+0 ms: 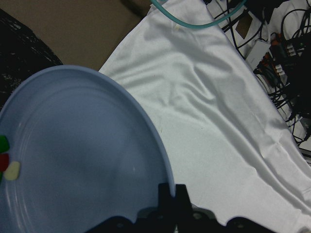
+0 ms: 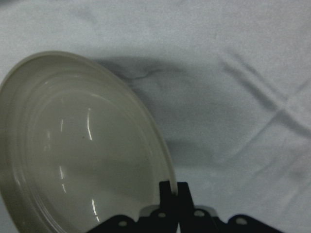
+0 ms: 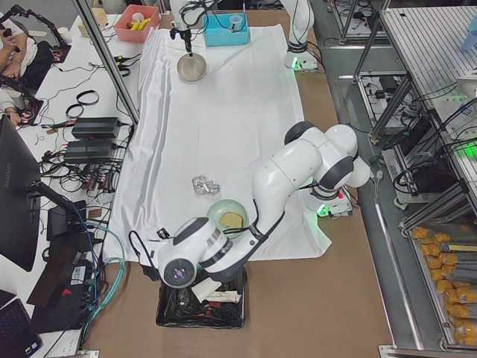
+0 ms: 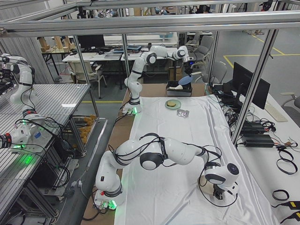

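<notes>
My left gripper is shut on the rim of a blue plate [image 4: 185,80], tilted above a black-lined bin [image 3: 201,313]. Small green, red and pale pieces [image 1: 12,170] lie on the plate at the left of the left wrist view. My right gripper is shut on the rim of a beige bowl [image 3: 191,67] at the far end of the cloth. A green plate [image 4: 173,107] with a yellow item on it and a crumpled silvery packet [image 4: 183,113] lie on the cloth.
A turquoise box [image 3: 223,37] and a red box [image 3: 136,31] stand at the far end. A monitor [image 3: 19,194], cables and black devices crowd the left side. The middle of the white cloth [image 3: 223,112] is clear.
</notes>
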